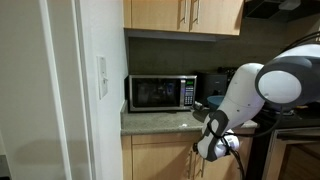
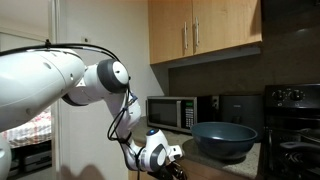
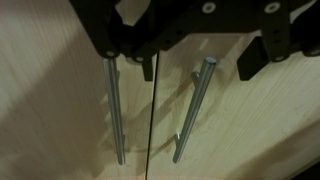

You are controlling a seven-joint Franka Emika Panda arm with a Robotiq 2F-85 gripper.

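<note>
Two upright metal bar handles sit side by side on the pale wooden lower cabinet doors in the wrist view, a left handle [image 3: 115, 112] and a right handle [image 3: 194, 110], with the dark seam between the doors running between them. My gripper is open, its black fingers spread at the top of that view. The upper end of the right handle appears in the gap between them; whether it lies at fingertip depth I cannot tell. Exterior view 1 has the gripper [image 1: 201, 150] low in front of the cabinet doors [image 1: 155, 160], below the counter.
On the counter [image 1: 150, 122] stand a microwave [image 1: 160, 93] and a large dark blue bowl [image 2: 224, 139]. A stove [image 2: 292, 130] is on the right. Upper cabinets [image 2: 185, 45] hang above. A white wall edge [image 1: 90, 90] rises at the left.
</note>
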